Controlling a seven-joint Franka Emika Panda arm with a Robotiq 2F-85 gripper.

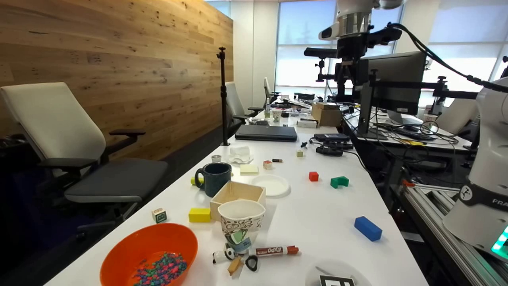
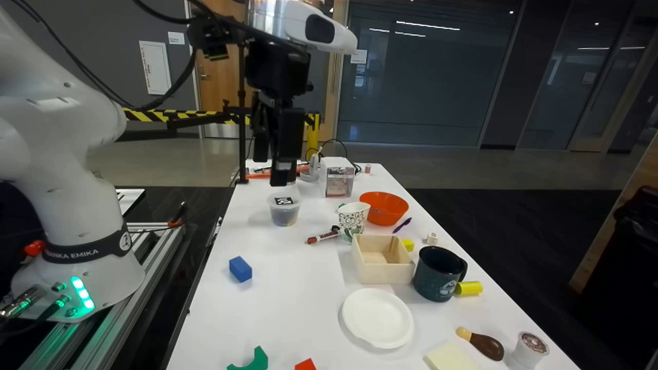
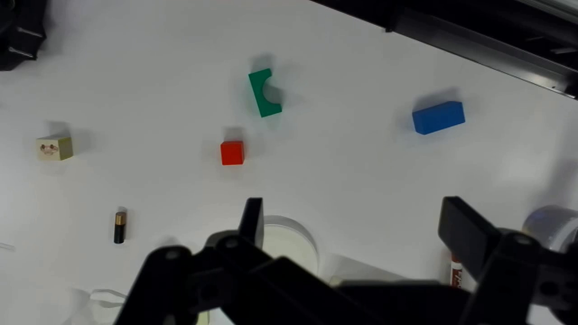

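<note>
High above the white table hangs my gripper, its fingers spread wide apart with part of a white plate visible between them. From overhead, a red cube, a green arch block and a blue block lie separately on bare tabletop. A white plate rests flat beside an empty-looking wooden box. Behind that box stands a patterned paper cup, with an orange bowl of small coloured pieces farther along. In the wrist view the gripper body covers much of the lower part, the box included.
A dark mug stands beside the box, a yellow block near it. A red marker and a lidded tub lie toward one end. At the other end is a black laptop. The table's robot side has much free room.
</note>
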